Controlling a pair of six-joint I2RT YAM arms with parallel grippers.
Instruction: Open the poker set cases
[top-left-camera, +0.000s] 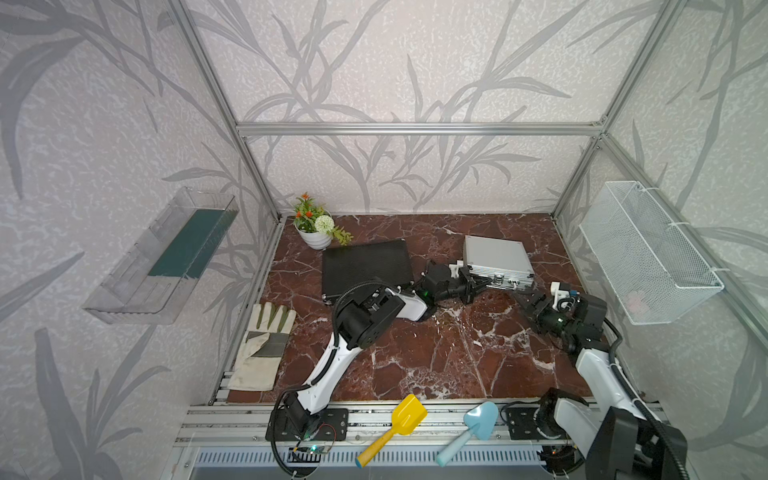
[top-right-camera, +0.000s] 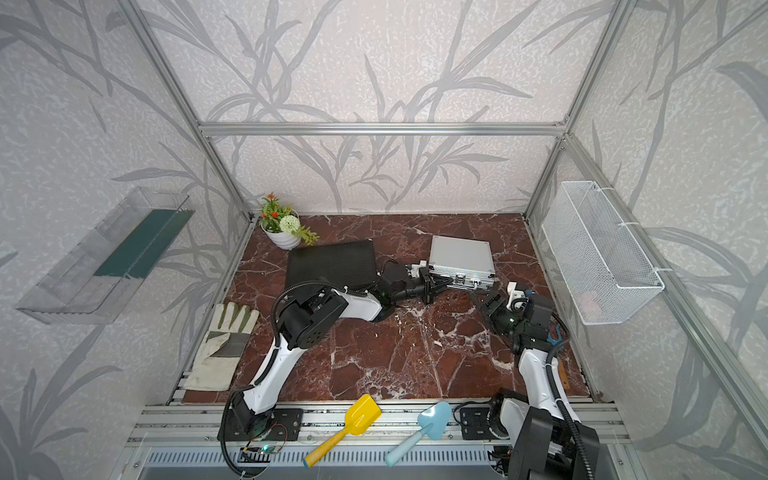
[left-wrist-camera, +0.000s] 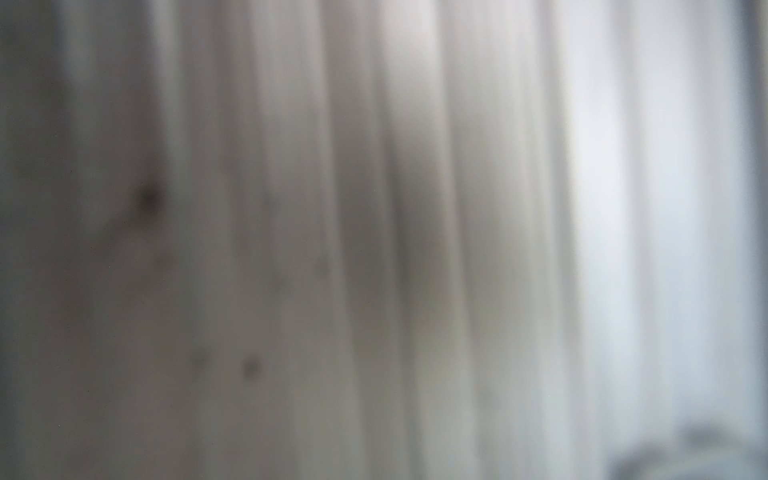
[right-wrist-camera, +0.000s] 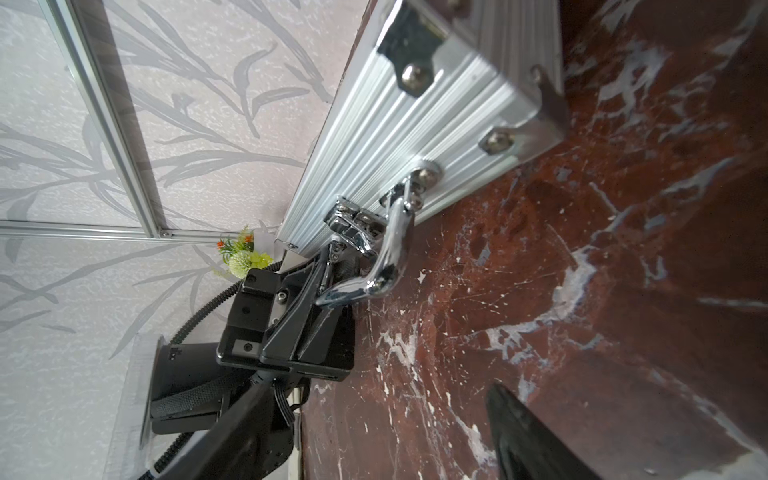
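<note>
The silver case (top-left-camera: 494, 254) lies closed at the back right, its latched front toward me; the right wrist view shows its ribbed side (right-wrist-camera: 432, 96), a chrome handle (right-wrist-camera: 384, 264) and a latch (right-wrist-camera: 352, 224). A black case (top-left-camera: 365, 264) lies closed at centre-left, partly behind my left arm. My left gripper (top-right-camera: 436, 285) is at the silver case's front, shut; its wrist view shows only blurred ribbed metal, so what is between its fingers is hidden. My right gripper (top-right-camera: 492, 308) stands just in front of the case's right end, fingers apart with nothing between them.
A flowerpot (top-left-camera: 317, 235) stands at back left, a glove (top-left-camera: 256, 360) at left. Two toy shovels (top-left-camera: 408, 414) lie on the front rail. Wire baskets (top-left-camera: 648, 264) hang on both side walls. The front middle of the marble table is clear.
</note>
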